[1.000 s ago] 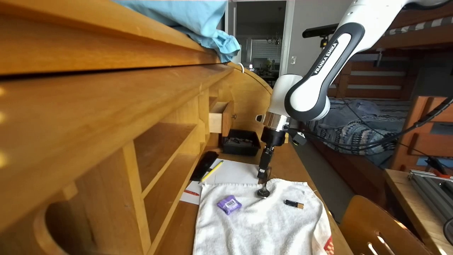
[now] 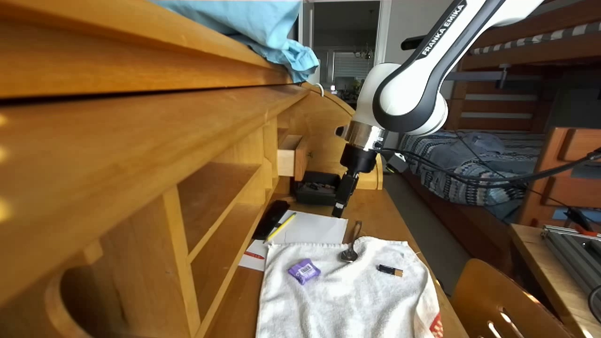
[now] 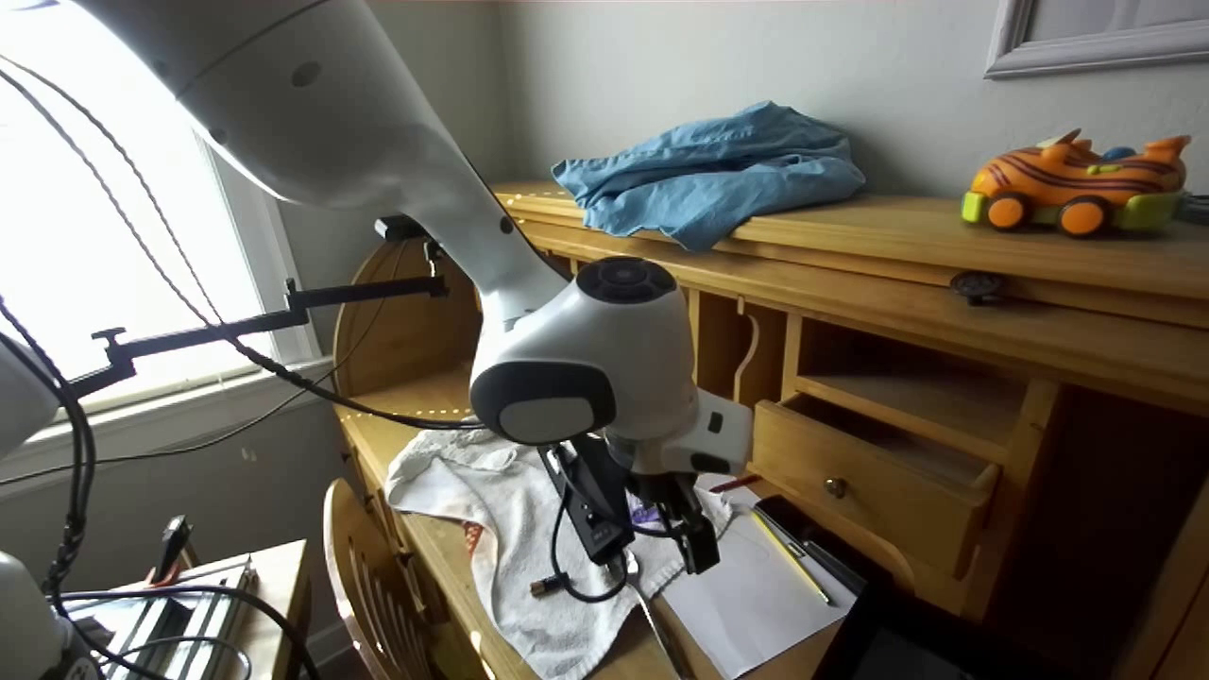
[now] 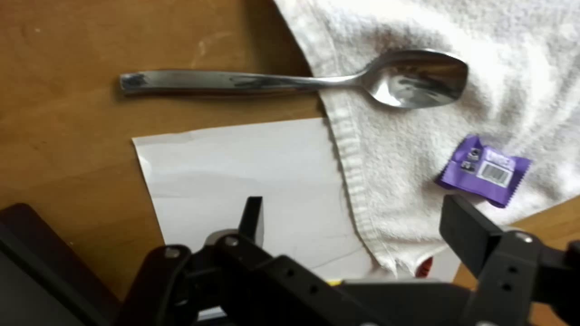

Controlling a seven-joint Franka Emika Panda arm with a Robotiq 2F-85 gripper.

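Note:
My gripper is open, its two fingers wide apart and nothing between them; it hangs above the white paper (image 4: 239,179). A metal spoon (image 4: 416,81) rests with its bowl on the white towel (image 4: 380,179) and its handle on the bare wood. The purple wrapped packet (image 4: 486,169) lies on the towel, near the right finger in the wrist view but below it. In exterior view 1, a dark battery (image 2: 389,270) with a copper end sits on the towel to the right of the spoon.
A yellow pencil (image 2: 280,227) lies beside a black case (image 2: 271,219), with a red crayon (image 2: 254,255) nearer. A black bin (image 2: 318,188) stands at the back, below a partly open drawer (image 3: 873,482). Shelves border the desk; a chair (image 2: 507,304) stands at its open side.
My gripper has risen and shifted slightly left and back in exterior view 1, away from the spoon. Spoon, packet and battery lie as before.

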